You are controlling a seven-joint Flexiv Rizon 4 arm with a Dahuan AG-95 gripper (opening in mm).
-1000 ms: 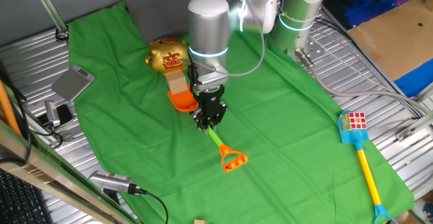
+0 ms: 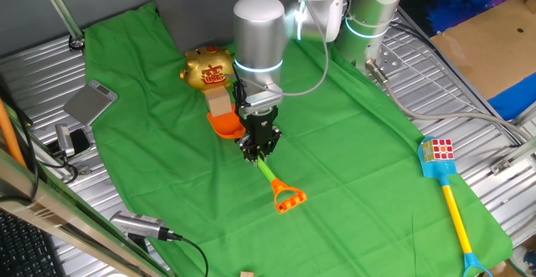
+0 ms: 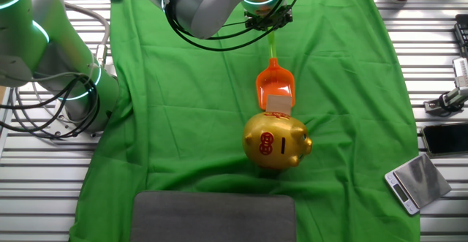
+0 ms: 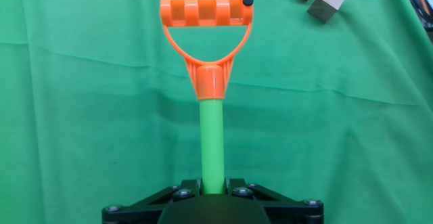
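Observation:
A toy shovel with an orange blade (image 3: 291,81), green shaft (image 4: 212,143) and orange D-shaped handle (image 2: 290,200) lies along the green cloth. My gripper is over the shaft, its fingers shut against both sides of it. In exterior view 2 the arm covers the handle, and in the wrist view the blade is out of sight. At the blade's front lip sits a wooden block (image 2: 219,102), between the shovel and a gold piggy bank (image 3: 268,141); exactly how it rests on the lip is unclear.
A blue and yellow shovel (image 2: 453,210) carries a Rubik's cube (image 2: 437,150) at the right. Two small blocks (image 4: 327,2) lie beyond the orange handle. A dark pad (image 3: 212,216) lies behind the piggy bank, and a scale (image 3: 418,183) stands at the cloth's edge. Cloth beside the shovel is clear.

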